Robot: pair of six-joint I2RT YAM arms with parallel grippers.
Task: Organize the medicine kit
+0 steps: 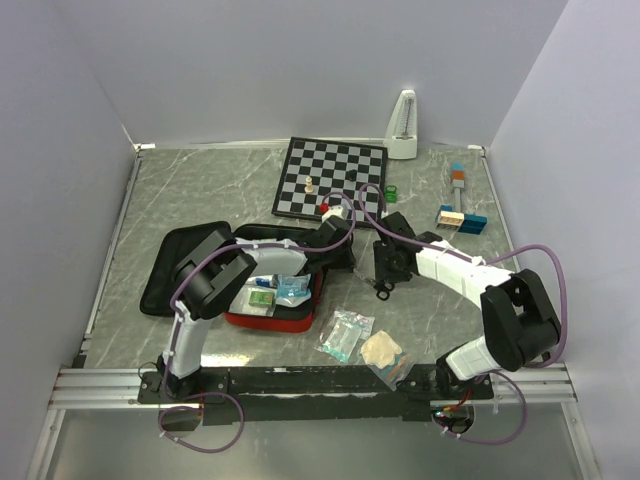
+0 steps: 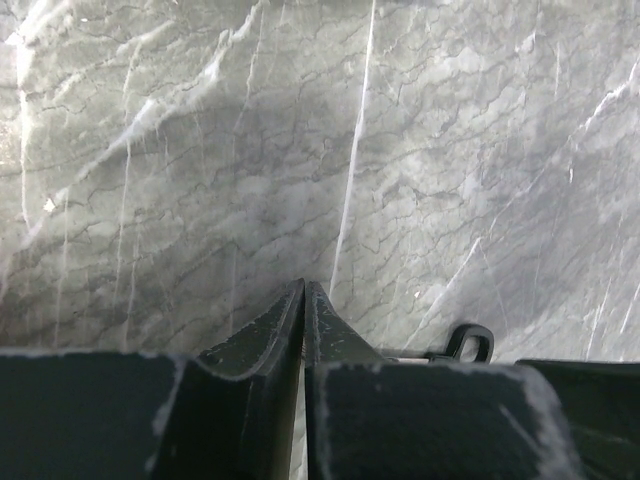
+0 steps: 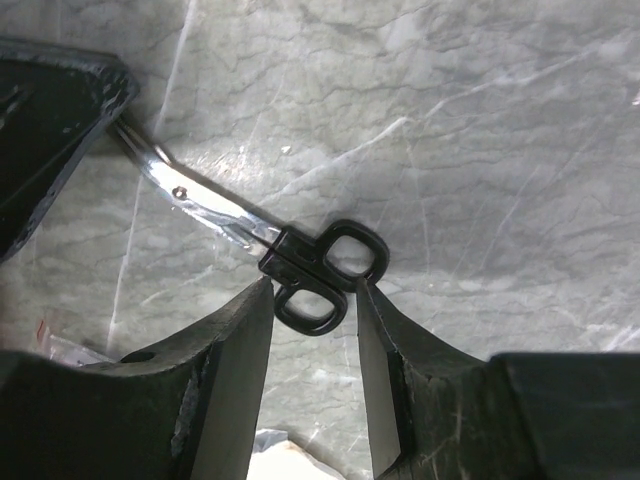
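Observation:
A pair of scissors with black handles and silver blades lies by the medicine kit's open red box. My right gripper is part open, its fingertips around the near part of the handles in view; contact cannot be told. The left gripper is at the blade end, its fingertips looking close together in its wrist view. There one scissor handle loop shows beyond its fingers. The blade tips are hidden by the left gripper in the right wrist view, so a hold there cannot be told.
Clear packets and a bag with a cream-coloured item lie in front of the scissors. Behind stand a chessboard and a white metronome. Blue blocks sit at the right. The dark lid lies left.

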